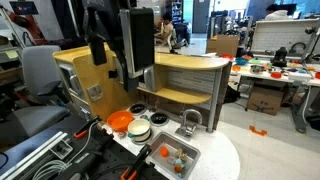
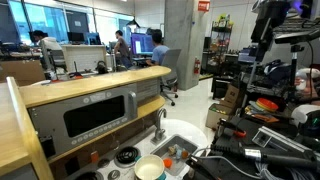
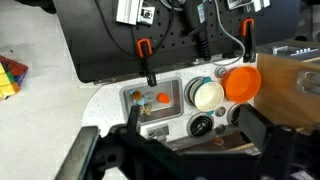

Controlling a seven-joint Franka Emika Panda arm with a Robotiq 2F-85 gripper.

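Observation:
High above a small toy-like kitchen counter, my gripper points down. Its dark fingers stand wide apart in the wrist view, and no object shows between them; it is open. Below, the grey sink holds small orange pieces and a bluish-green item. To the right of the sink in that view stand a cream bowl and a wider orange bowl. A round black burner lies near the cream bowl. The silver faucet rises behind the sink in the first exterior view.
A wooden shelf unit with a microwave backs the counter. Cables and a black clamp lie along the robot-side edge. Colourful blocks lie off to the left in the wrist view. Bare white counter shows beside the sink.

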